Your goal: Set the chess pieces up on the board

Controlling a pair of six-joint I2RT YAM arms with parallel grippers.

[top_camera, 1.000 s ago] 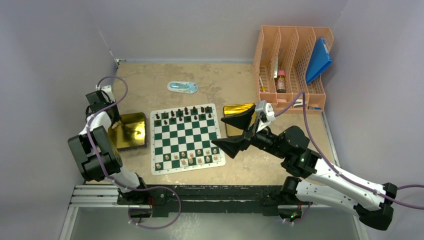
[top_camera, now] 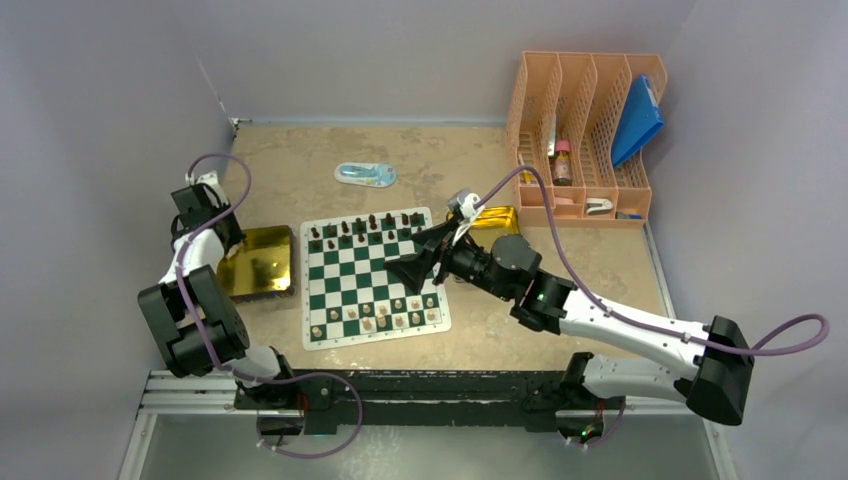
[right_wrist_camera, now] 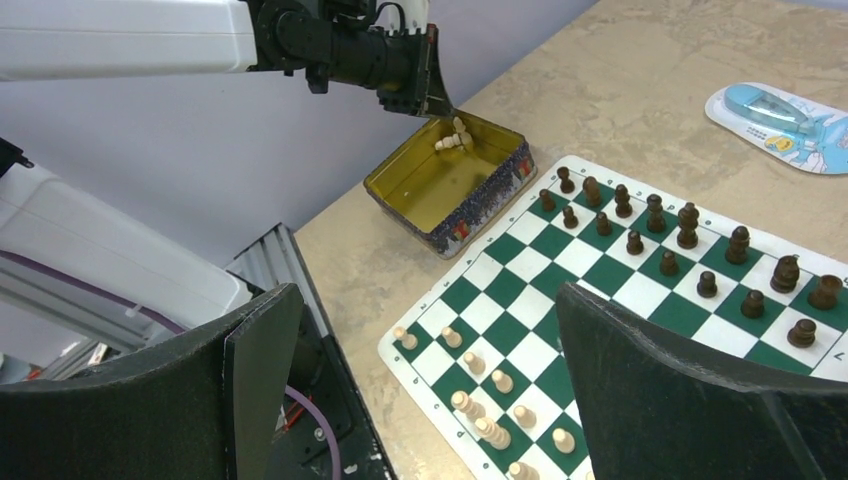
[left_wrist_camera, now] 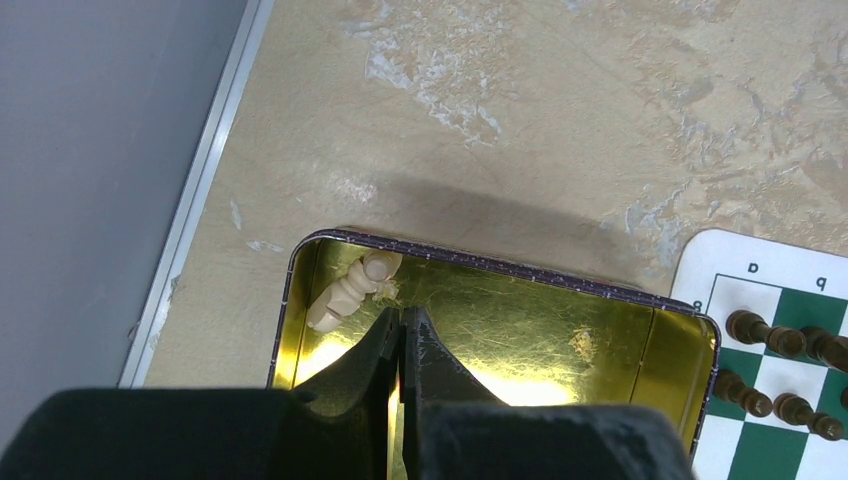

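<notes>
My left gripper hangs shut over the gold tin [top_camera: 255, 265], left of the chessboard [top_camera: 360, 270]; whether something is between its fingertips is hidden. A white piece [left_wrist_camera: 345, 290] lies in the tin's corner. Dark pieces [right_wrist_camera: 687, 225] stand along the board's far side, white pieces [right_wrist_camera: 493, 432] along the near side. My right gripper [top_camera: 410, 255] stands open over the board's right part, its fingers framing the board in the right wrist view.
A second gold tin [top_camera: 485, 215] sits right of the board, partly under the right arm. A blister pack [top_camera: 365, 174] lies behind the board. An orange organizer [top_camera: 590, 130] stands at the back right.
My right arm has swept leftward and up, its gripper moving from the board's right edge further over the board. The left arm has barely moved.
</notes>
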